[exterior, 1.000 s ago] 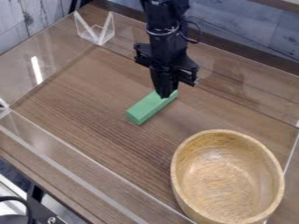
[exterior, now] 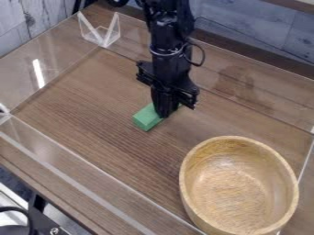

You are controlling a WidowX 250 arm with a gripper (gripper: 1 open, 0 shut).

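A black robot arm reaches down from the top centre to my gripper [exterior: 164, 103], which is low over a green block [exterior: 147, 117] near the middle of the wooden table [exterior: 86, 138]. The gripper overlaps the block's upper right end, hiding that part. Whether its fingers are open or shut on the block cannot be made out.
A large round tan bowl [exterior: 240, 184] sits at the lower right. The left and middle of the table are mostly clear. Clear plastic pieces stand at the upper left and left edge, and a black cable lies at the bottom left corner.
My gripper has come down from above onto the block's upper right end, covering more of it. The rest looks unchanged.
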